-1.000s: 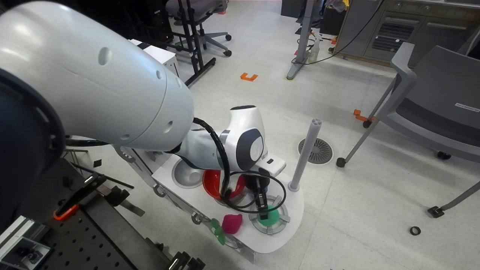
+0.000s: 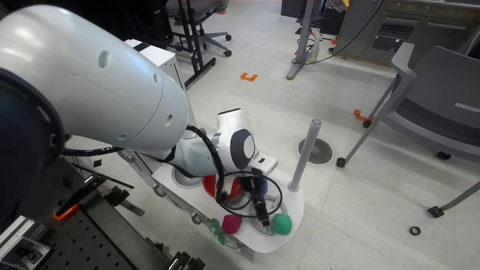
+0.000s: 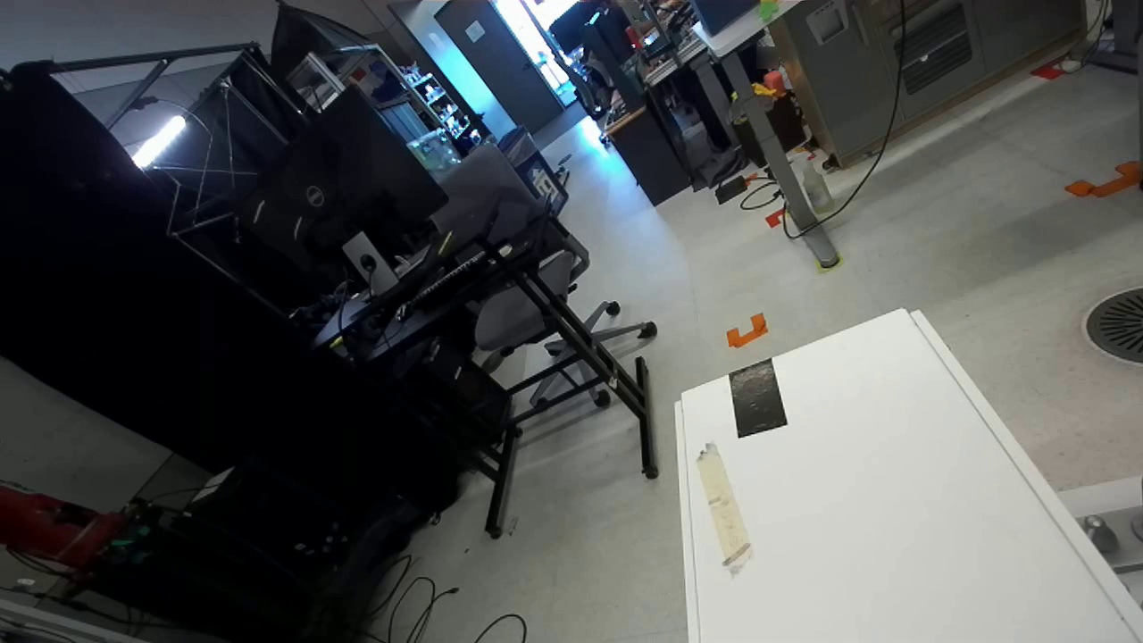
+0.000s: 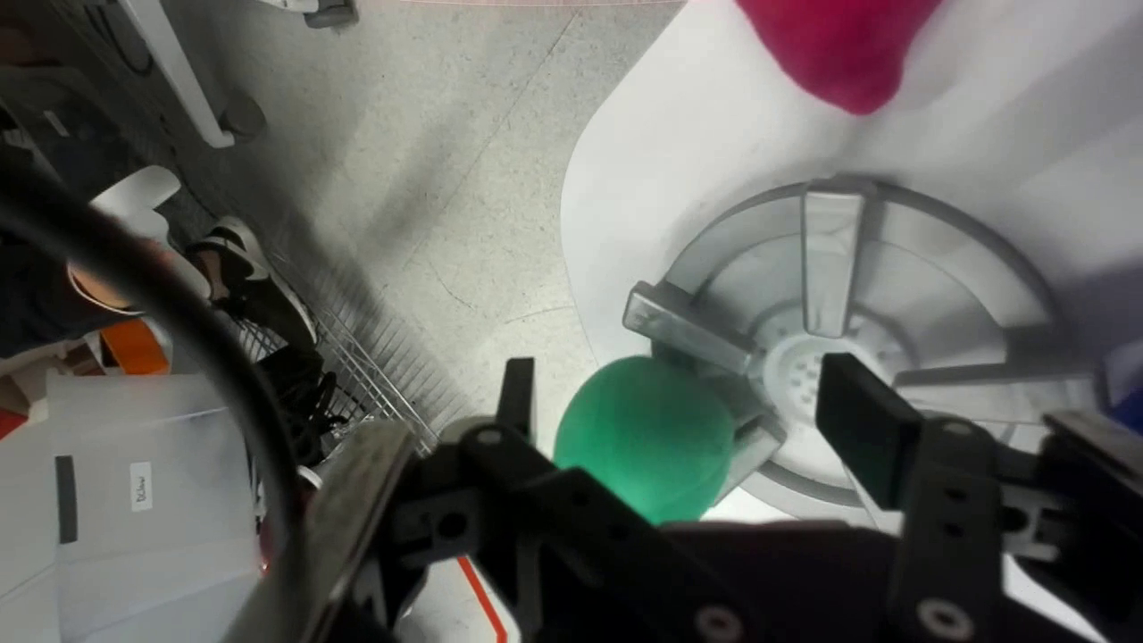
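A rounded green object [image 4: 645,438] is rolling off the edge of the grey toy burner [image 4: 822,311], partly over its raised bars. In exterior view 1 the green object [image 2: 282,224] lies to the right of the dark fingers [image 2: 261,211]. My gripper is above the burner with its fingers well apart. From the wrist, the green object appears between them, closer to the left finger, with a wide gap to the right one. A crimson object [image 2: 231,224] sits on the white tabletop [image 2: 263,245], left of the burner.
A red bowl [image 2: 210,184] and a silver basin [image 2: 186,180] stand farther left, partly behind the arm. An upright grey post [image 2: 306,153] rises at the table's right edge. Green leaf-like pieces [image 2: 218,231] are at the front edge.
The green object has moved from the burner's middle to its front right edge. My arm and gripper have shifted slightly left and lower in the exterior view. The crimson object is unmoved.
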